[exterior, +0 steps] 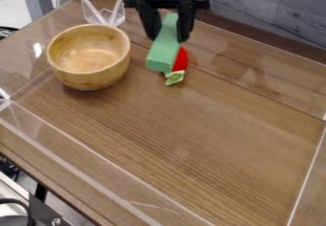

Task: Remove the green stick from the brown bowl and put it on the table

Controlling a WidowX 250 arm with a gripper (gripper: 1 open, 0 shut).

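The green stick (163,51) hangs upright from my gripper (169,22), whose dark fingers are shut on its upper end. It is to the right of the brown bowl (74,79), outside the rim, and in front of part of the red strawberry-like object. Whether its lower end touches the table (178,154) cannot be told. The bowl stands at the left and looks empty.
The red object (180,60) with a pale green tip lies right behind the stick. Clear plastic pieces (105,12) stand at the back left. The front and right of the table are bare, and a wall edges the back right.
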